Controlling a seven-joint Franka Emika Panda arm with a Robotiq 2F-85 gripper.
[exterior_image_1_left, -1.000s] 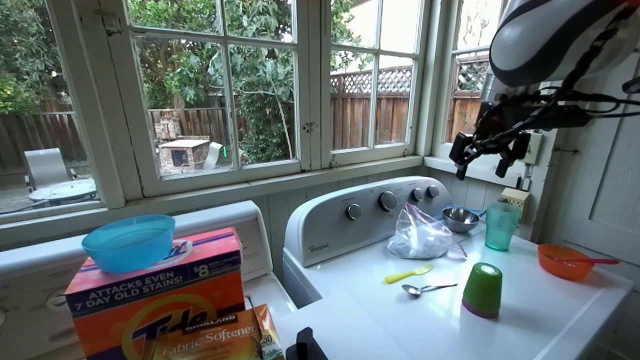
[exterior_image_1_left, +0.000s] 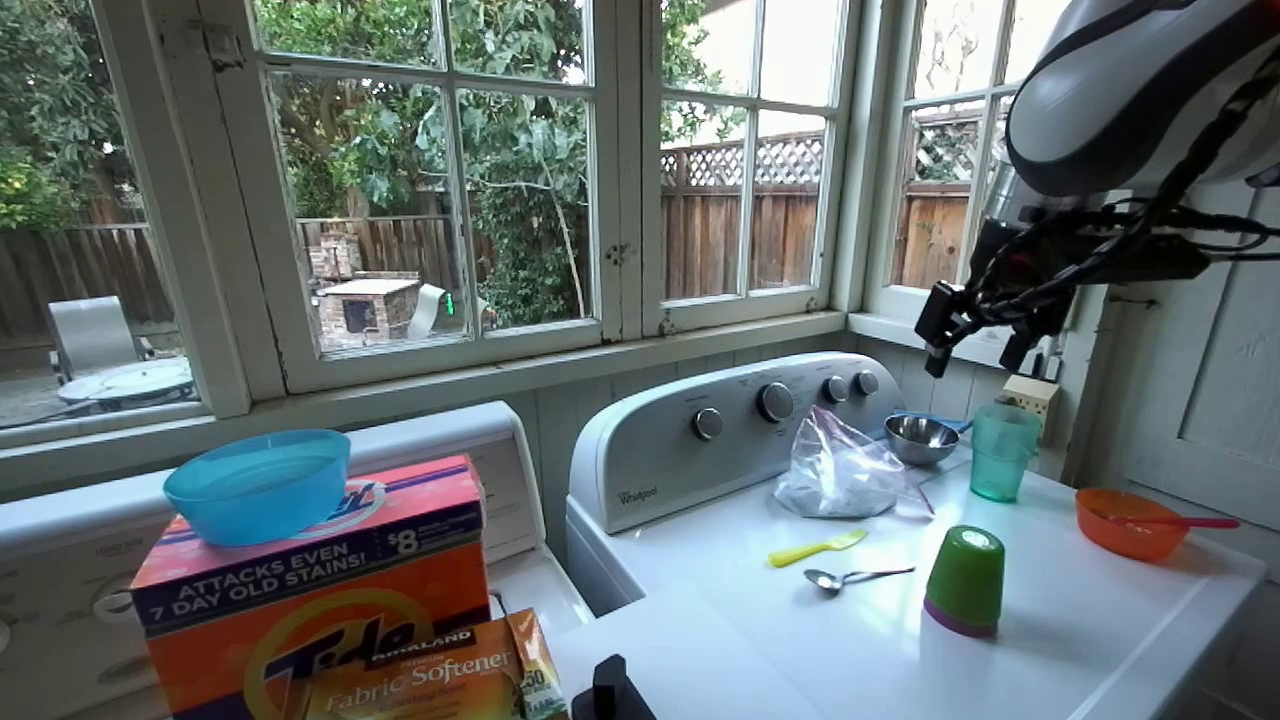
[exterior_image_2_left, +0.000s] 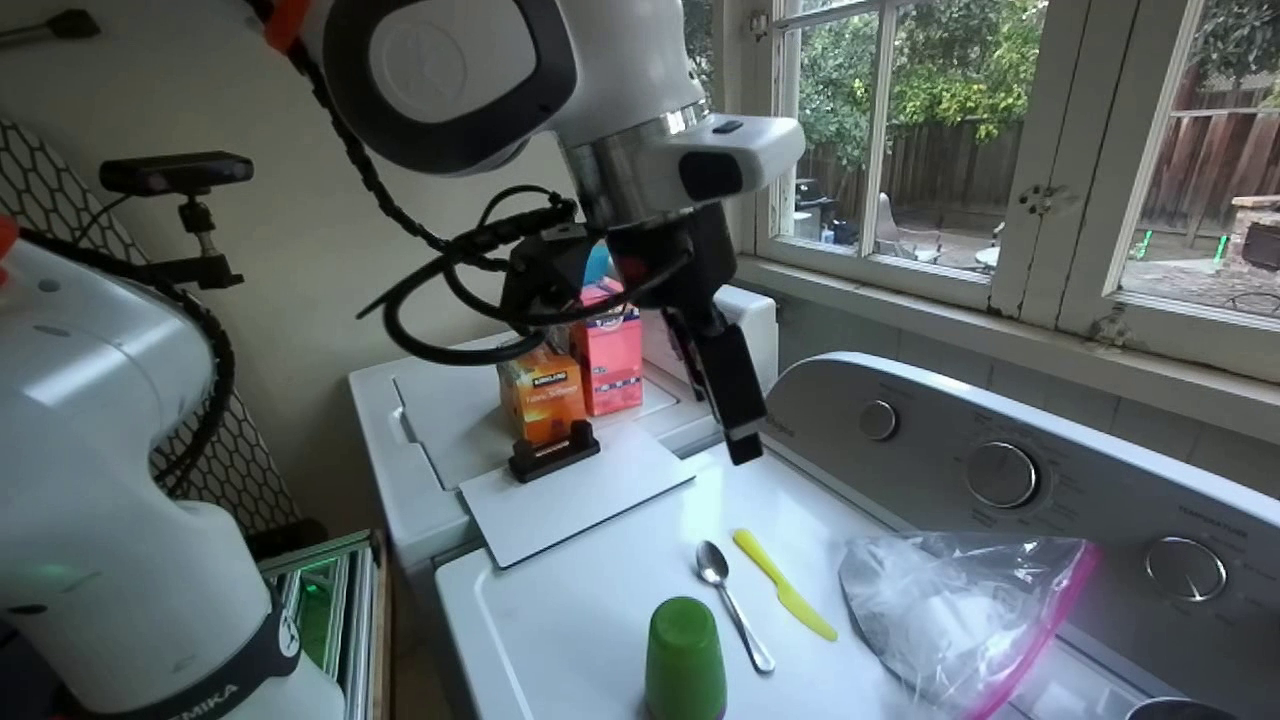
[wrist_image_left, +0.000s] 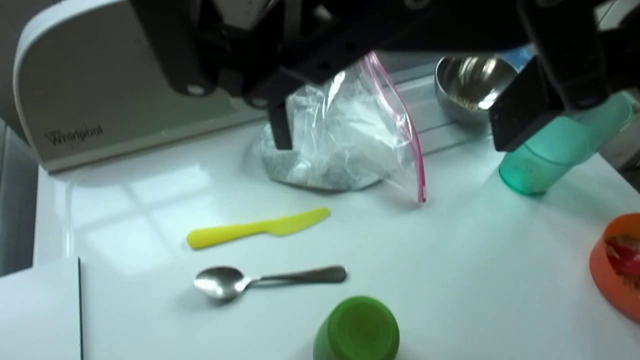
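My gripper (exterior_image_1_left: 974, 359) hangs high above the washer top, its fingers wide apart and empty. In the wrist view, one finger (wrist_image_left: 280, 127) overlaps the clear zip bag (wrist_image_left: 342, 144); the other is in front of the teal cup (wrist_image_left: 534, 168). A yellow knife (wrist_image_left: 258, 228) lies in front of the bag, with a metal spoon (wrist_image_left: 270, 278) nearer the camera. Beside the spoon stands an upside-down green cup (wrist_image_left: 363, 330). The steel bowl (exterior_image_1_left: 921, 439) sits at the back. To the right, an orange bowl (exterior_image_1_left: 1128, 524) holds a pink utensil.
The washer's knob panel (exterior_image_1_left: 660, 462) rises behind the objects. On the left, a blue bowl (exterior_image_1_left: 258, 480) rests on the Tide box (exterior_image_1_left: 324, 600). A grey-white board (exterior_image_2_left: 576, 492) bears a black holder (exterior_image_2_left: 554, 451). Open white surface surrounds the green cup.
In exterior view 1, the arm and gripper have shifted slightly right, and the fingertips are a little lower. The objects on the washer have not moved.
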